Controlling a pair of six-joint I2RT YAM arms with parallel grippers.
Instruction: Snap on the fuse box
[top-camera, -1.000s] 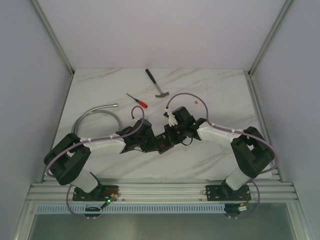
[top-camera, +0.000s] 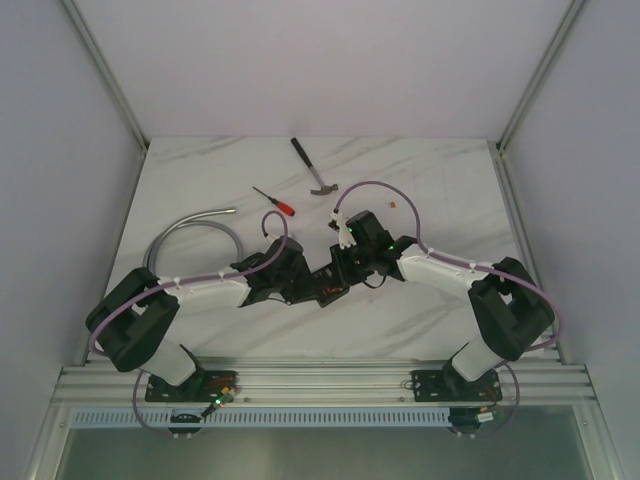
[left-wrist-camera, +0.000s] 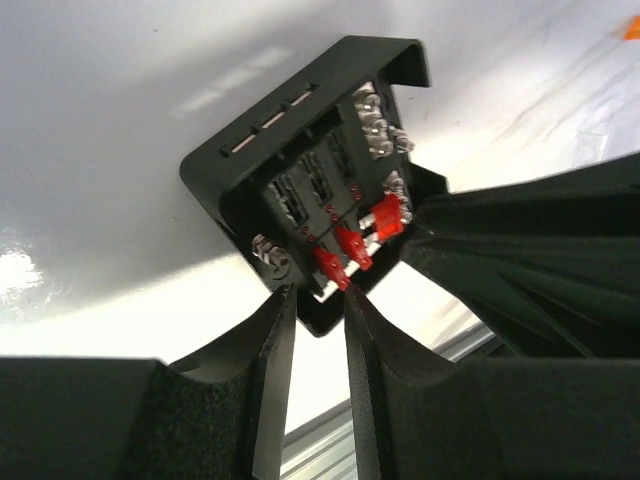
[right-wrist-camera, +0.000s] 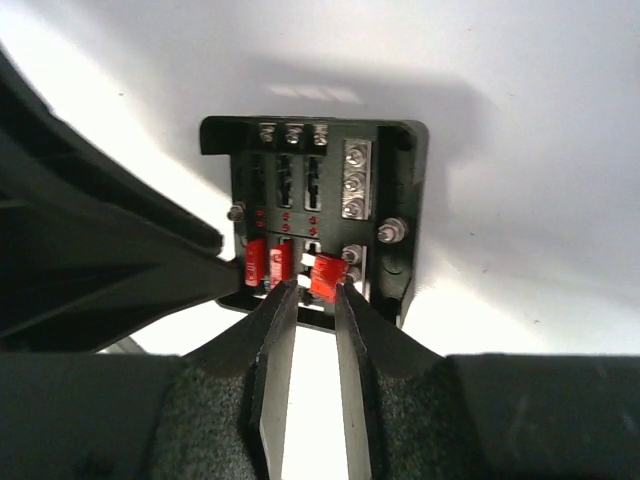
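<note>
The black fuse box (top-camera: 328, 292) lies on the marble board between my two grippers, with red fuse pieces (left-wrist-camera: 352, 246) and metal terminals in it. In the left wrist view my left gripper has its fingertips close together at the box's lower edge, by the red pieces. In the right wrist view my right gripper is over the red fuse (right-wrist-camera: 328, 273) at the box's lower middle, fingertips close together. Whether either holds a piece is unclear. A dark finger of the opposite gripper reaches in beside the box in each wrist view.
A hammer (top-camera: 316, 173) and a red screwdriver (top-camera: 282, 206) lie behind the grippers. A coiled grey hose (top-camera: 160, 240) is at the left, and a small orange piece (top-camera: 392, 204) at the back right. The board is otherwise clear.
My right arm has shifted very slightly near the fuse box; the left arm looks almost unchanged.
</note>
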